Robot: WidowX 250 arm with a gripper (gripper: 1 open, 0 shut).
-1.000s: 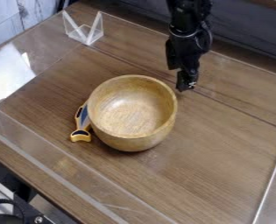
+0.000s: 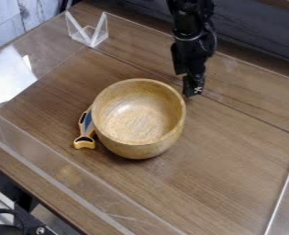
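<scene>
A black robot arm reaches down from the top centre of the camera view, its gripper (image 2: 192,84) low over the wooden table behind and slightly right of a wooden bowl (image 2: 139,124). The gripper is small and dark here, and I cannot make out a thing between its fingers. The bowl is upright and looks empty. A yellow and dark tool (image 2: 84,141) lies just beside the bowl on its left.
A clear angular stand (image 2: 89,30) sits at the back left. A bright white patch covers the left edge. The wooden table (image 2: 227,170) is clear on the right and in front of the bowl.
The arm and gripper have shifted very slightly to the left. The bowl and the tool have not moved.
</scene>
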